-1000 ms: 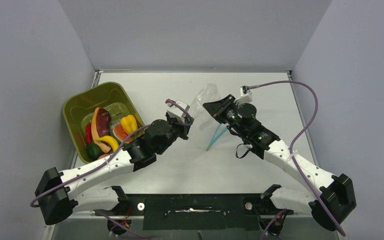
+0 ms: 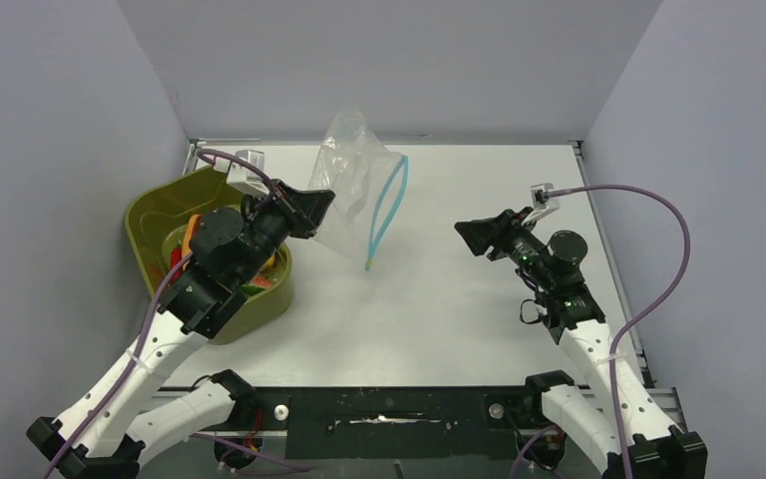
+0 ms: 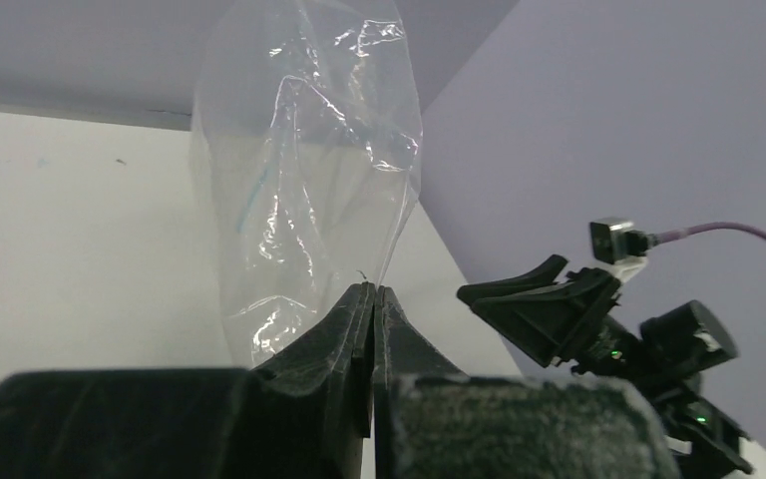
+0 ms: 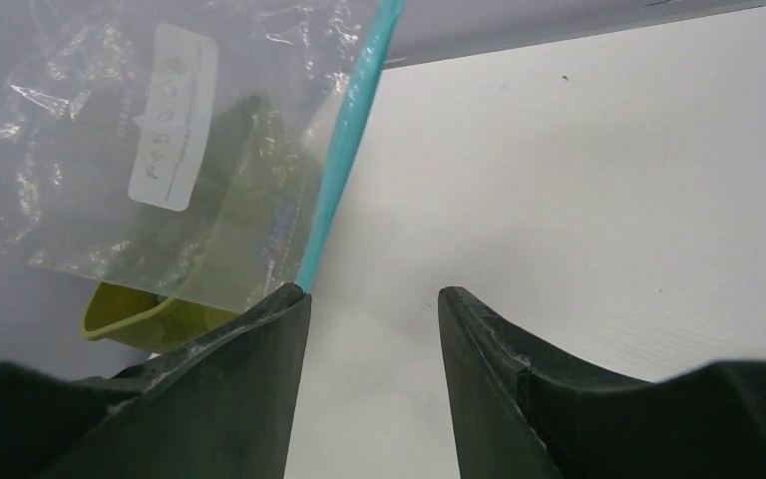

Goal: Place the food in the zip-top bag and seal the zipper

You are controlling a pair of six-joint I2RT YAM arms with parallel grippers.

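Note:
A clear zip top bag (image 2: pixel 351 160) with a blue zipper strip (image 2: pixel 389 205) hangs from my left gripper (image 2: pixel 327 212), which is shut on its edge. In the left wrist view the bag (image 3: pixel 309 180) rises from the closed fingertips (image 3: pixel 364 299). Off to the right, my right gripper stands open with nothing between its fingers; the zipper strip (image 4: pixel 344 150) passes behind its left finger, and a white label shows on the bag. Toy food (image 2: pixel 261 282) lies in the green bin (image 2: pixel 249 321), mostly hidden beneath the left arm.
The green bin stands on the left of the white table, partly under the left arm. The table's middle and right back are clear. Grey walls (image 2: pixel 389 70) close off the back and sides.
My left gripper has moved left and up, carrying the bag toward the green bin and covering part of it. The right gripper has drawn away to the right, clear of the bag.

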